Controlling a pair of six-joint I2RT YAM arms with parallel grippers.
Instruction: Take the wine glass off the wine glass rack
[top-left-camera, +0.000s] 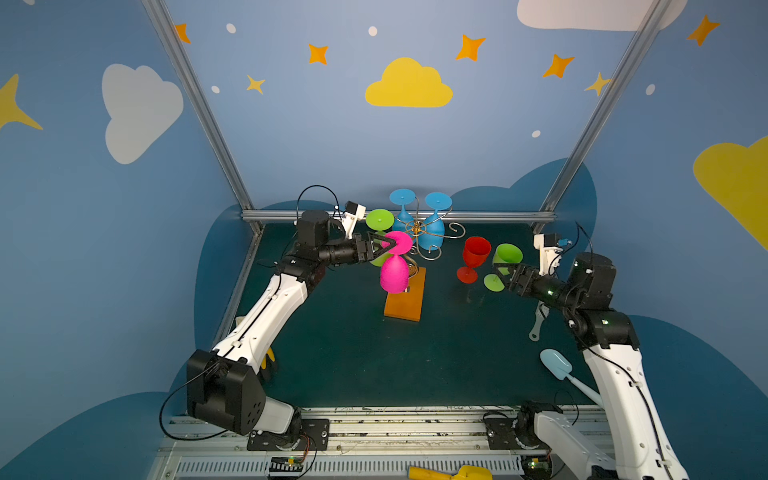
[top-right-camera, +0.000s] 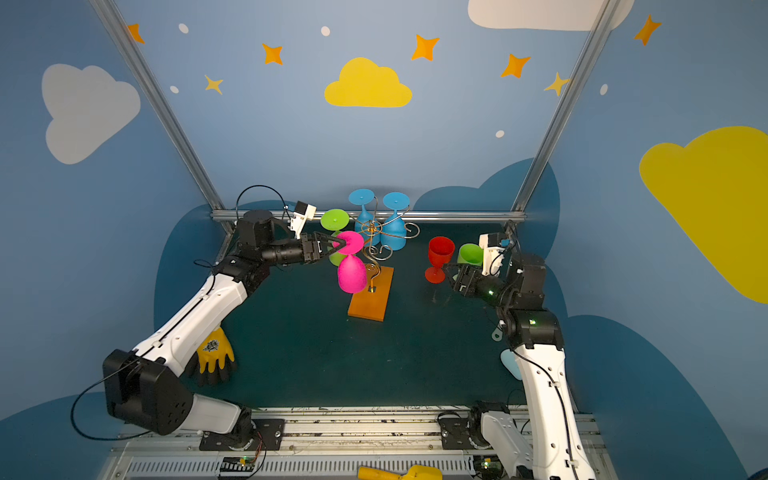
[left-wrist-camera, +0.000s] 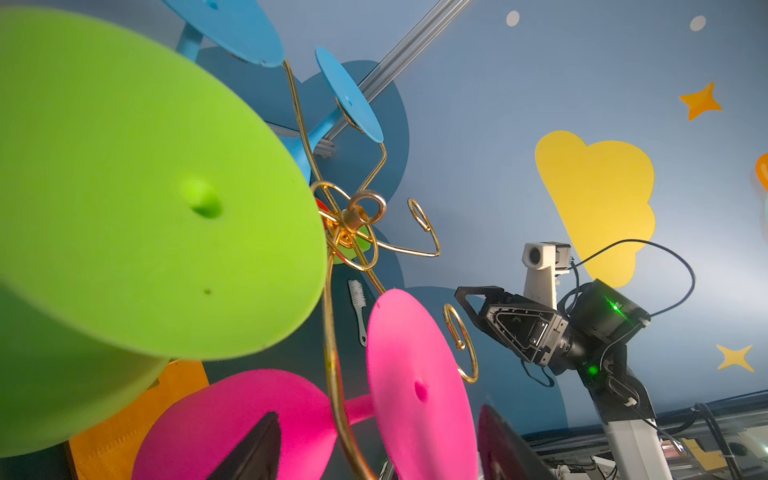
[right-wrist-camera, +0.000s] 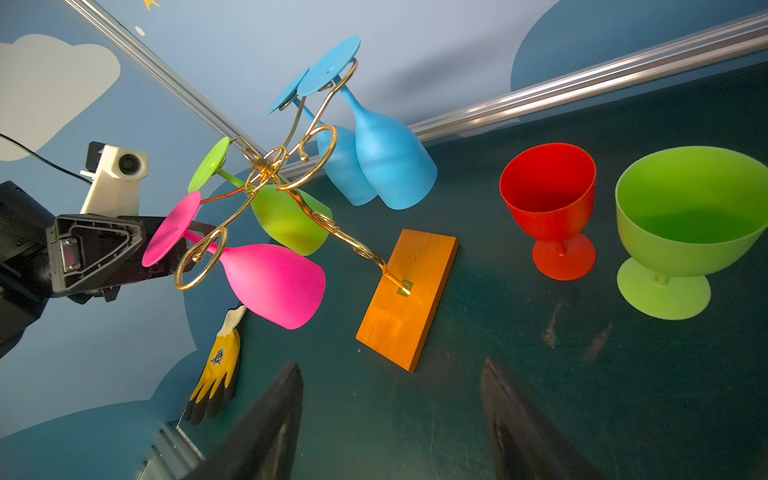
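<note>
A gold wire rack (right-wrist-camera: 264, 172) on an orange wooden base (top-right-camera: 368, 304) holds upside-down glasses: pink (top-left-camera: 395, 273), green (left-wrist-camera: 144, 200) and two blue (right-wrist-camera: 392, 160). My left gripper is part open around the pink glass's foot and stem area, beside the rack wire; whether its fingers touch the glass cannot be told. My right gripper is part open, hovering near the upright green glass (right-wrist-camera: 692, 208) at the right, nothing visible between its fingers.
An upright red glass (top-left-camera: 476, 253) stands right of the rack. A light-blue scoop (top-left-camera: 556, 364) lies at the front right, a yellow glove (top-right-camera: 212, 360) at the front left. The front middle of the table is clear.
</note>
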